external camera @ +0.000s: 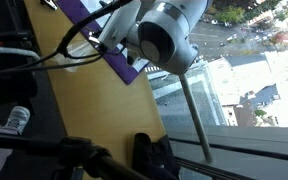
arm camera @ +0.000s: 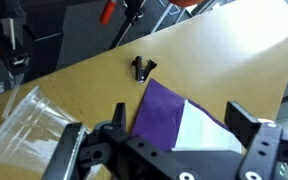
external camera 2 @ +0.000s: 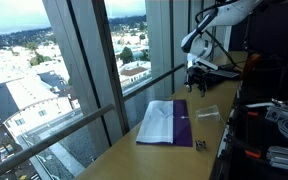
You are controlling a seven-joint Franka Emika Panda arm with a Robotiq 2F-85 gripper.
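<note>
My gripper is open in the wrist view, with a dark finger on either side and nothing held between them. Beyond it lies a purple sheet (arm camera: 157,112) with a white cloth or paper (arm camera: 202,132) on top. To the left is a clear plastic container or bag (arm camera: 29,130), partly cut off by the frame. A small dark object (arm camera: 142,69) rests on the bare table above the sheet. Exterior view 2 has the gripper (external camera 2: 197,88) above the far end of the purple sheet (external camera 2: 179,128); the clear plastic item (external camera 2: 206,112) is beside the sheet.
The wooden table (external camera 2: 134,162) is bare at its near end. Windows run along one side of it. A black case with tools stands at the other edge, and cables (external camera: 74,45) hang near the arm. A dark item (external camera: 154,155) sits at one table end.
</note>
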